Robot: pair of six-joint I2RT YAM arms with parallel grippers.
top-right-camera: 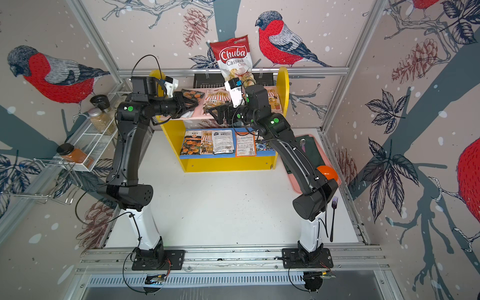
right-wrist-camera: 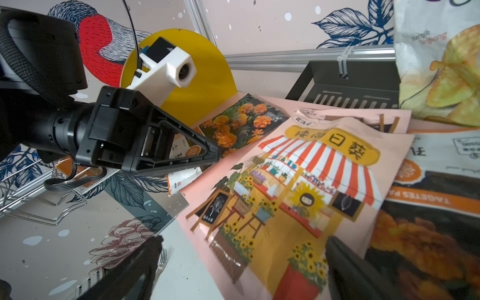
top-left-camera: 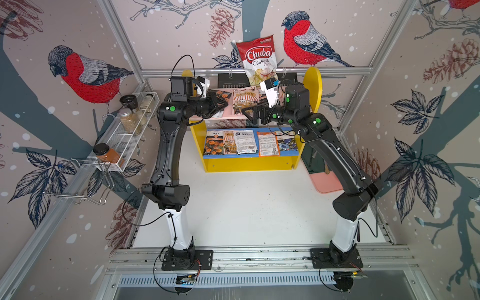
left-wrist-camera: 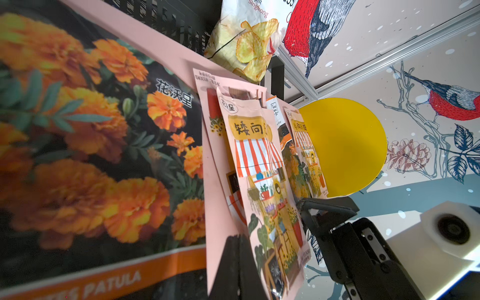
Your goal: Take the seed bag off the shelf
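Note:
Seed bags lie on the pink upper shelf. The pink bag with a striped awning (top-left-camera: 245, 98) lies near the middle. In the right wrist view that awning bag (right-wrist-camera: 320, 165) fills the centre, its lower edge reaching past the shelf front. My right gripper stands open, its blurred fingers (right-wrist-camera: 135, 272) wide apart at the bag's near end. A marigold bag (left-wrist-camera: 100, 145) looms close in the left wrist view. My left gripper is shut at the shelf's left part, with nothing seen between its fingertips. Whether it touches a bag, I cannot tell.
Behind the shelf a chip bag (top-left-camera: 258, 57) leans upright. The blue lower shelf (top-left-camera: 220, 156) carries several more bags. Yellow round panels (top-left-camera: 313, 90) bound the shelf sides. A wire rack with jars (top-left-camera: 127, 122) hangs at left. The white table (top-left-camera: 250, 205) in front has a fork and a pink board at its right side.

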